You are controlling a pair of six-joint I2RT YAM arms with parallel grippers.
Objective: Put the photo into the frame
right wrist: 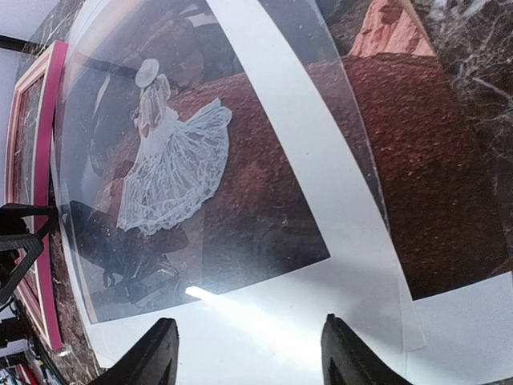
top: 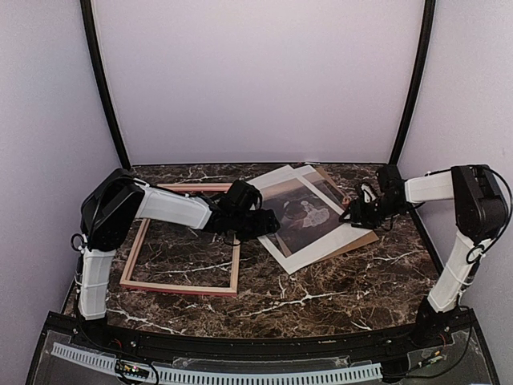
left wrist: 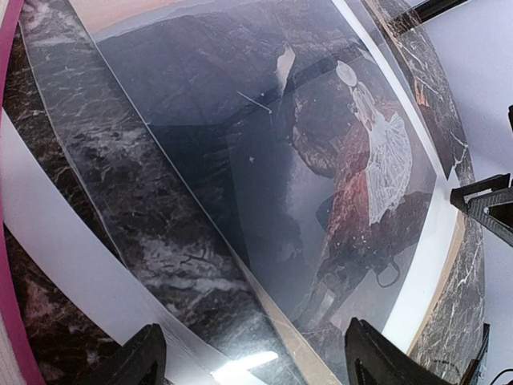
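The photo of a figure in a white dress point(right wrist: 180, 164) lies under a white mat point(right wrist: 288, 120) and what looks like a clear sheet. In the top view this stack point(top: 300, 212) sits askew right of the empty wooden frame point(top: 180, 288). Over the stack's left side is my left gripper point(top: 271, 222), open, its fingers point(left wrist: 373, 353) wide apart with nothing seen held. At the right edge of the stack my right gripper point(top: 353, 218) also has its fingers point(right wrist: 164, 349) apart, above the mat's white border. Whether its fingertips touch the border cannot be told.
Brown and pinkish picture area point(right wrist: 433, 160) sticks out past the mat on the right. The marbled table point(top: 321, 309) is clear in front of the stack and frame. Walls close in the back and both sides.
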